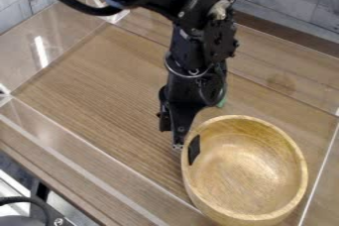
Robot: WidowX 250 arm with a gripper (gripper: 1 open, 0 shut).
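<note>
My black gripper (177,131) points down at the wooden table, just left of a large yellow-tan bowl (249,175) at the lower right. The fingertips are near the bowl's upper left rim, where a small dark piece shows at the rim. The fingers are small and dark, so whether anything is between them is hard to see; they appear close together. A green object (223,100) is partly hidden behind the arm.
The wooden table (86,91) is clear to the left. A wooden backboard runs along the top right, and a black cable lies at the lower left edge.
</note>
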